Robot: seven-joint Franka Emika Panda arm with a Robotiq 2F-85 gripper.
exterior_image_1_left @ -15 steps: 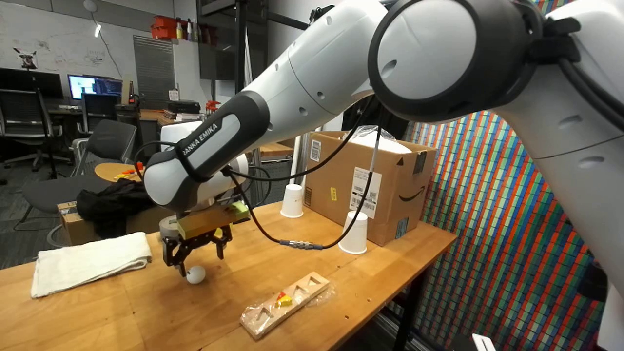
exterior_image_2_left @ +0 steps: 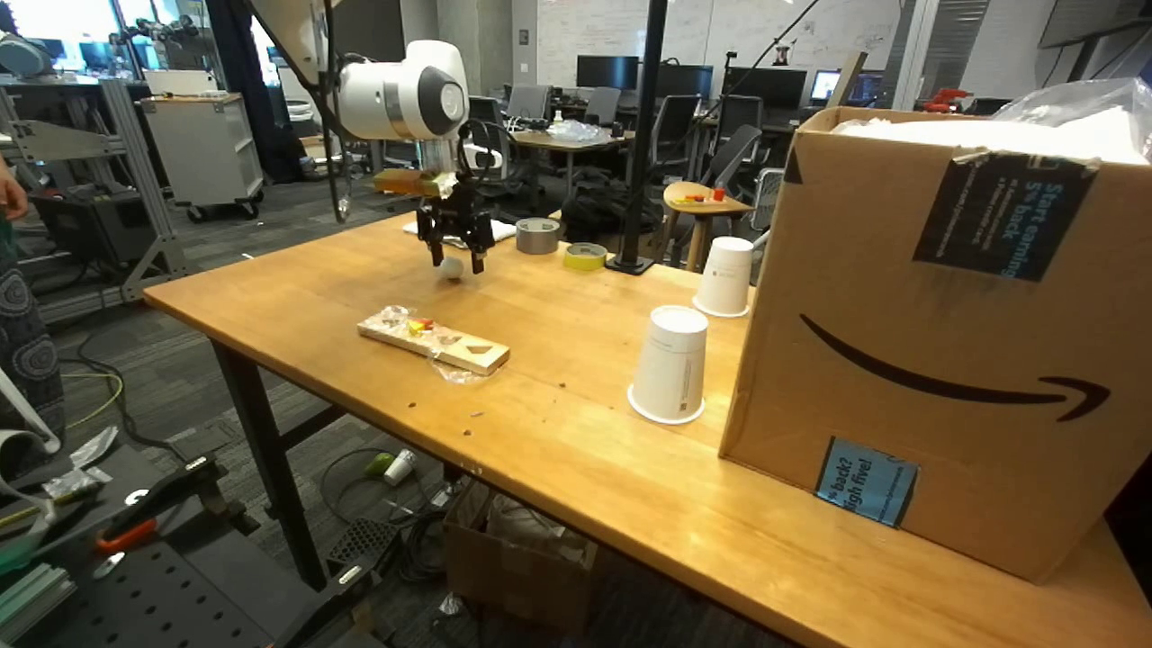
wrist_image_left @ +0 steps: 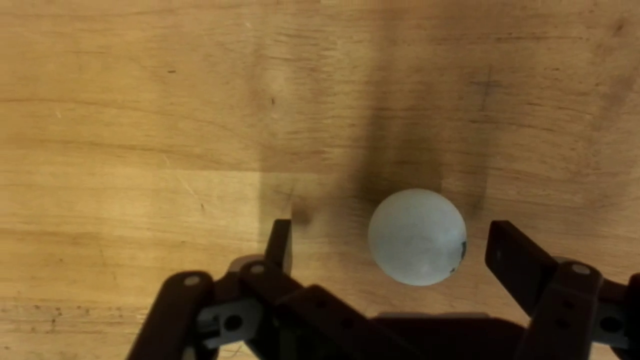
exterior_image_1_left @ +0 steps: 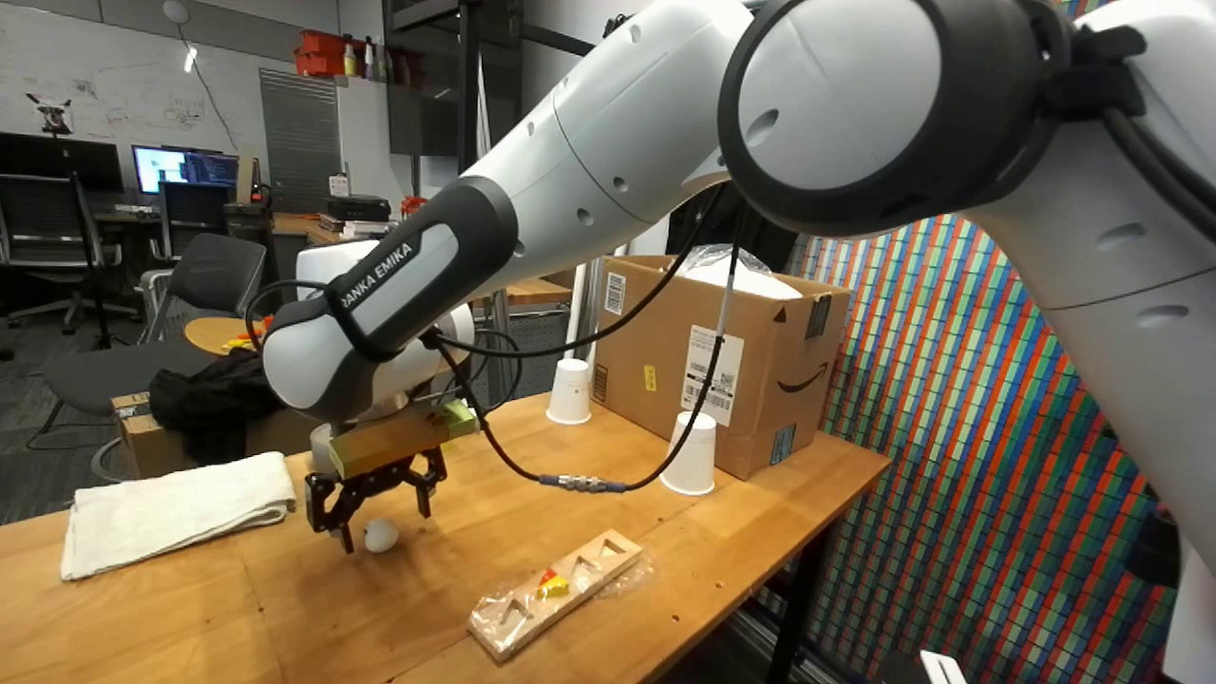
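A small white ball (wrist_image_left: 417,237) rests on the wooden table, with a dark mark on its right side in the wrist view. My gripper is open above the table, its black fingers spread on either side of the ball. The ball lies closer to the right-hand finger (wrist_image_left: 517,264) in that view, with bare wood showing between them. From the first exterior view, the gripper (exterior_image_1_left: 388,524) hangs over the ball (exterior_image_1_left: 381,535). The second exterior view shows the ball (exterior_image_2_left: 451,266) below and between the fingers of the gripper (exterior_image_2_left: 456,268).
A wooden shape board (exterior_image_1_left: 555,593) in clear plastic lies toward the table's front. Two upturned white cups (exterior_image_1_left: 691,454) stand by a large cardboard box (exterior_image_1_left: 718,353). A folded white towel (exterior_image_1_left: 177,513) lies at the left. Tape rolls (exterior_image_2_left: 536,236) sit behind the gripper.
In the first exterior view, my gripper has shifted left and slightly lower. The ball looks to be in the same spot, and the fingers remain apart.
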